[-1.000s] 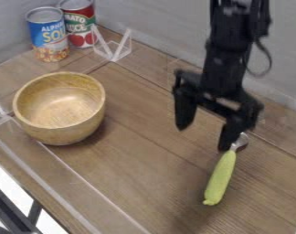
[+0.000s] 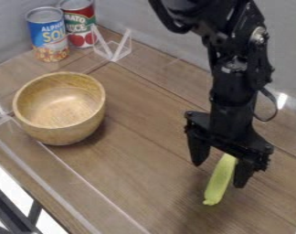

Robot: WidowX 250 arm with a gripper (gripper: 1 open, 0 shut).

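Observation:
A long pale green object (image 2: 216, 187) lies on the wooden table at the right. The black gripper (image 2: 221, 161) is low over it, open, with its fingers on either side of the object's upper part; whether they touch it cannot be seen. A tan bowl (image 2: 60, 107) stands on the left of the table.
Two cans, a blue-labelled one (image 2: 49, 35) and a red-labelled one (image 2: 79, 23), stand at the back left corner against the wall. The middle of the table (image 2: 138, 155) is bare.
The gripper has come down and toward the camera, from behind the green object to over its upper part. The object, bowl and cans look unmoved.

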